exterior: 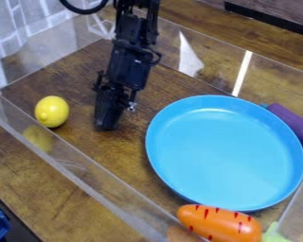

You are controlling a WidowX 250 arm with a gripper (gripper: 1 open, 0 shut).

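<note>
My black gripper [106,115] hangs low over the wooden board at centre-left, its tip down near the surface and shut, with nothing seen between its fingers. A yellow lemon [52,112] lies to the left of the gripper, apart from it. To the right, a large blue plate [225,151] lies empty on the board.
A carrot [218,223] lies at the bottom right, a purple object [287,128] at the right edge. Clear plastic walls [79,180] border the workspace. A dark blue object [3,227] sits in the lower-left corner. The board behind the plate is clear.
</note>
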